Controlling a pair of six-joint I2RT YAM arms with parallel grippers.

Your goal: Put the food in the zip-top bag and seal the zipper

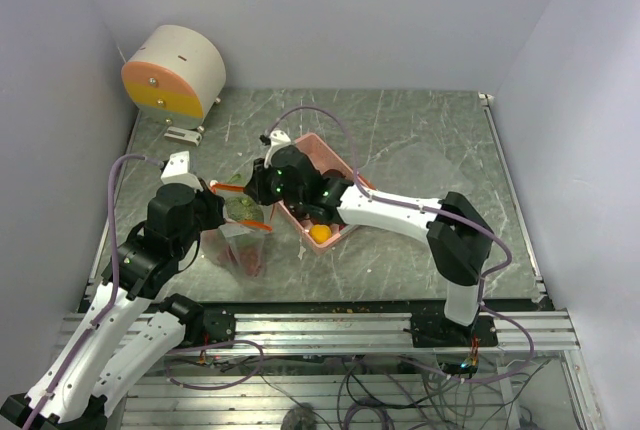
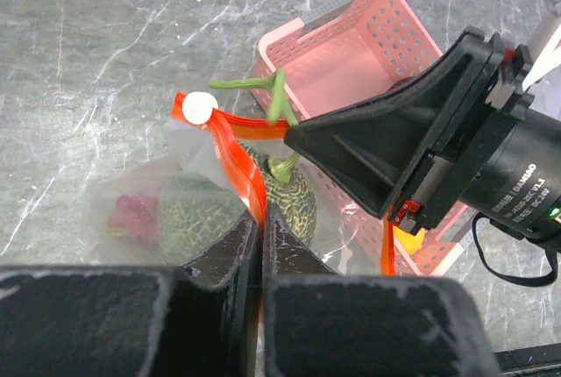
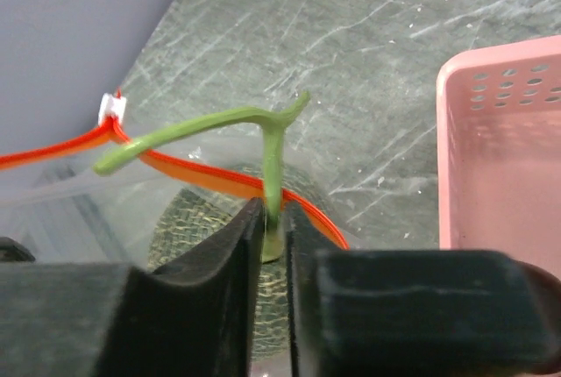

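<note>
A clear zip bag [image 2: 131,210] with orange zipper [image 2: 237,158] holds something mottled green and something pinkish. My left gripper is shut on the bag's zipper edge. A forked green stem [image 3: 219,118] sits across the bag's mouth, partly inside. My right gripper is at that mouth, its fingers around or just behind the stem's lower end; whether they grip it I cannot tell.
A pink basket [image 1: 310,150] with a yellow item [image 1: 320,233] and darker items lies right of the bag, under the right arm. A cream and orange container [image 1: 172,70] stands at the back left. The right side of the counter holds another clear plastic bag.
</note>
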